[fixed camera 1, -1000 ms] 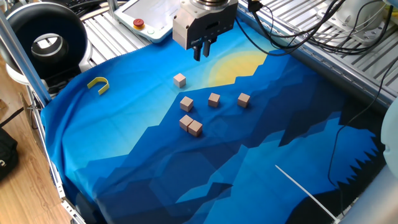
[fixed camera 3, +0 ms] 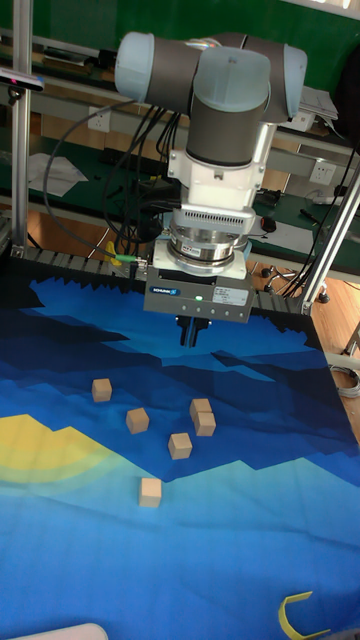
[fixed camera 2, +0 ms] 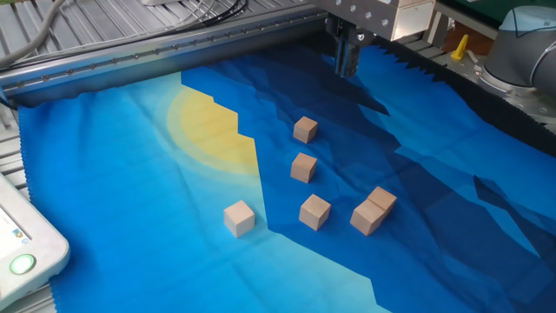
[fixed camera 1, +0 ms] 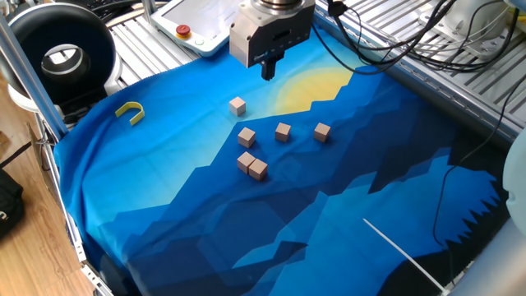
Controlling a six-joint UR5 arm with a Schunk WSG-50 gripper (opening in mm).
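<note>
Several small wooden cubes lie on a blue printed cloth (fixed camera 1: 164, 177). Two of them, a front cube (fixed camera 2: 367, 218) and a rear cube (fixed camera 2: 382, 199), touch face to face. The others are spread apart: a pale cube (fixed camera 1: 237, 105) on the light blue area, and on the dark blue a near cube (fixed camera 2: 314, 211), a middle cube (fixed camera 2: 303, 168) and an end cube (fixed camera 2: 305, 129). Above the cloth, apart from every cube, hangs my gripper (fixed camera 1: 268, 76). Its dark fingers (fixed camera 3: 190, 334) are together, with nothing visible between them.
A yellow curved piece (fixed camera 1: 130, 112) lies near the cloth's edge. A control pendant (fixed camera 1: 196, 25) with a red button rests beside the cloth. Loose black cables (fixed camera 1: 411, 57) run along the metal rail, and a thin white rod (fixed camera 1: 403, 251) lies at the opposite side.
One second ago the two fingers stood apart; they are now closed together. The cubes and the arm have not visibly moved.
</note>
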